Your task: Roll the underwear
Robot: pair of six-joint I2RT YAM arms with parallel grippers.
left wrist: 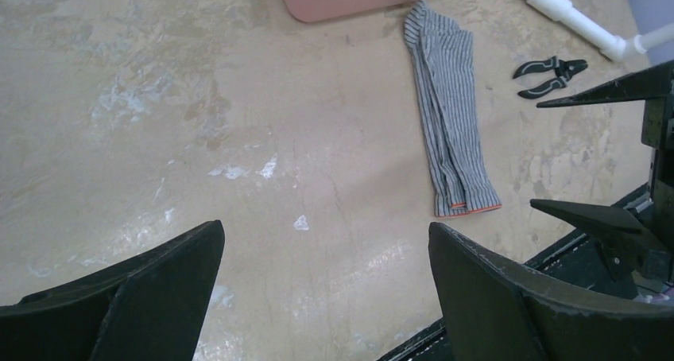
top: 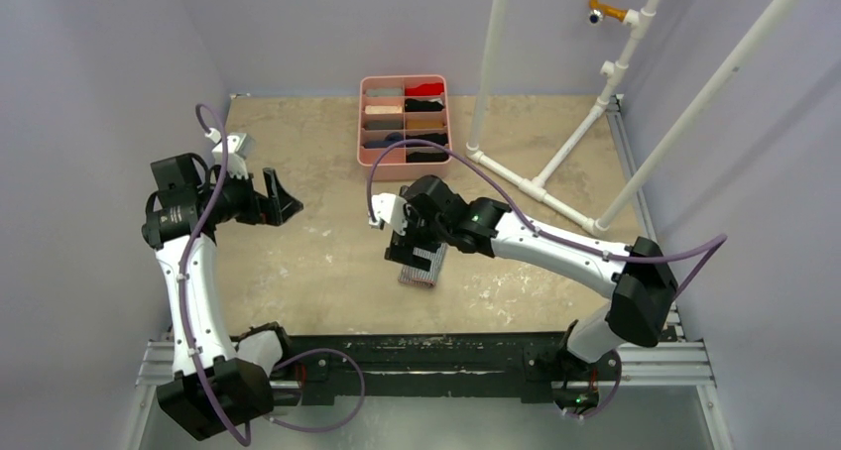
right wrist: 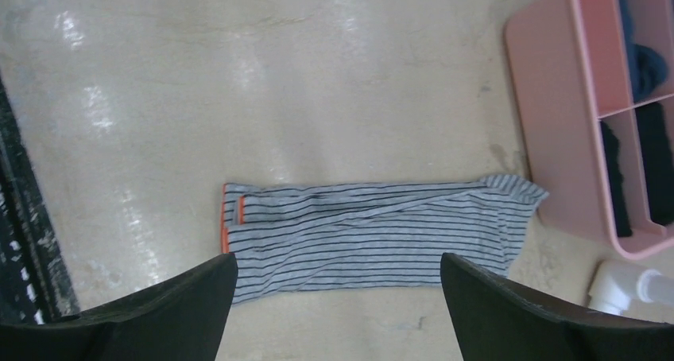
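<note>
The striped grey underwear lies folded in a long strip on the table in front of the pink organizer, orange trim at its near end; it shows lengthwise in the right wrist view point(right wrist: 358, 250). My right gripper point(top: 407, 246) is open above it, partly covering it in the top view, nothing between the fingers. My left gripper point(top: 281, 200) stands open over the left side of the table, away from the underwear, holding nothing.
The pink organizer point(top: 362, 153) with rolled garments stands at the back centre. A white pipe frame point(top: 555, 205) occupies the right back. Pliers point(left wrist: 556, 79) lie right of the underwear. The table's left area is clear.
</note>
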